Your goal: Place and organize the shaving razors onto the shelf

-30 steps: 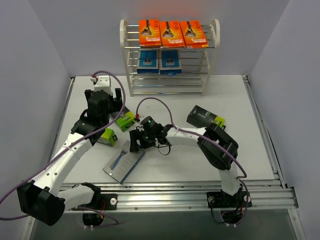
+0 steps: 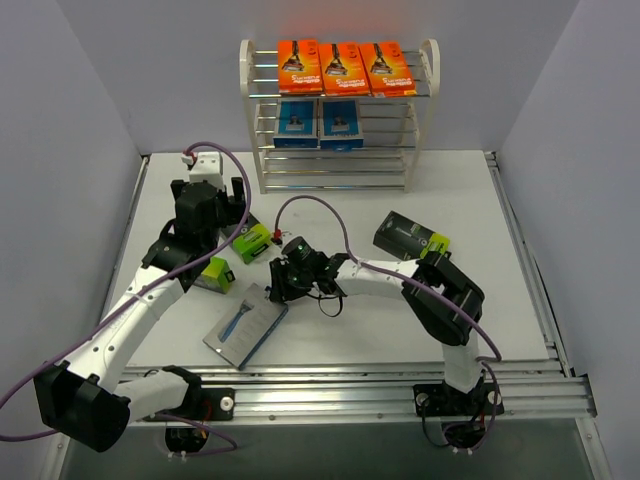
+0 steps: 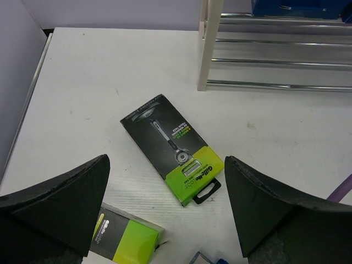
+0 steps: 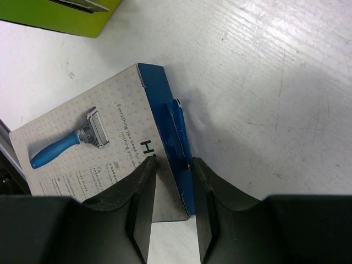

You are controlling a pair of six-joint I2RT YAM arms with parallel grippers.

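Note:
My right gripper (image 2: 276, 290) is low at the upper end of a grey razor box (image 2: 237, 330) with a blue-handled razor (image 4: 55, 150); its fingertips are close together on the box's blue edge (image 4: 168, 135), and whether they grip it is unclear. My left gripper hangs open above two black-green Gillette boxes, one (image 3: 170, 148) upper, one (image 3: 124, 236) lower. Another black-green box (image 2: 405, 236) lies at the right.
A white wire shelf (image 2: 263, 165) stands at the back, with three orange boxes (image 2: 342, 70) on top and two blue boxes (image 2: 340, 125) below. Right of centre the table is mostly clear.
My right gripper has shifted slightly right and its fingers look closer together than a second ago. The grey box has shifted very slightly. The left arm has not moved.

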